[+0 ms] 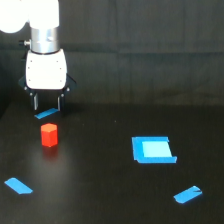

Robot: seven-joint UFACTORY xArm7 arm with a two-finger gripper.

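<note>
A small red block sits on the dark table at the left. Behind and above it, at the upper left, my gripper points downward. Its two fingers are spread, and I see nothing held between them, so it is open. The block stands apart from the fingertips, nearer to the camera.
Right of centre, blue tape frames a white square on the table. Separate blue tape strips lie under the gripper, at the front left and at the front right. The table's middle is bare; a dark curtain hangs behind.
</note>
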